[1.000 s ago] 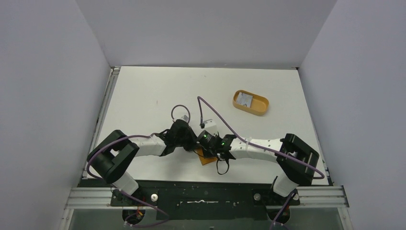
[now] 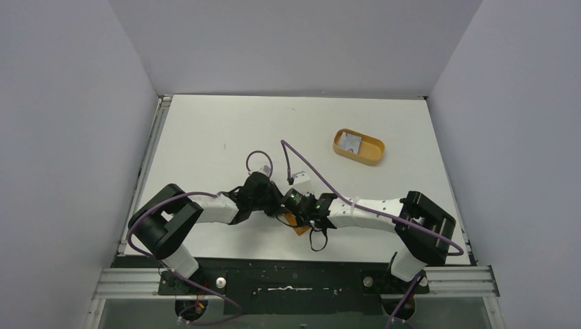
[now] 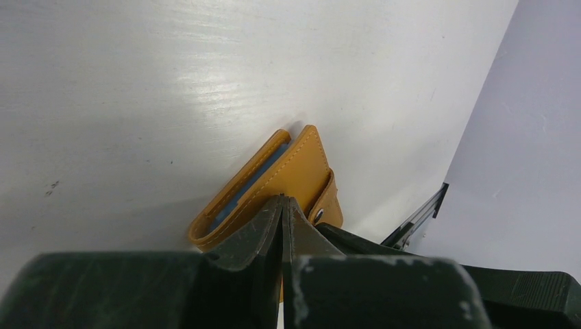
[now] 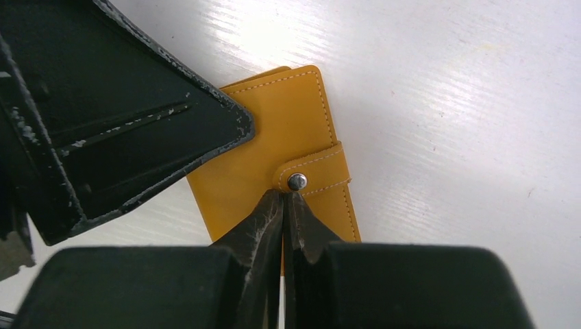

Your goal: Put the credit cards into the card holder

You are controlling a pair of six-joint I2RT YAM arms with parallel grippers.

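Note:
A tan leather card holder point(image 2: 298, 228) point(image 3: 301, 164) point(image 4: 240, 178) lies on the white table at front centre, a blue-grey strip showing inside its open side. My left gripper is shut, its tips against the holder's near cover. My right gripper is shut with its tips at the snap strap point(image 4: 322, 168); nothing shows between its fingers. Both arms meet over the holder and hide much of it in the top view. A dark gripper body also covers part of it in the right wrist view.
An orange tray point(image 2: 373, 151) with a pale card-like item point(image 2: 349, 142) in it stands at the back right. The back and left of the table point(image 2: 219, 123) are otherwise clear.
Both grippers have shifted very slightly, mostly toward the front of the table, and the holder's visible corner has moved slightly with them. My right gripper has just snapped shut at the holder's snap strap without catching hold of it.

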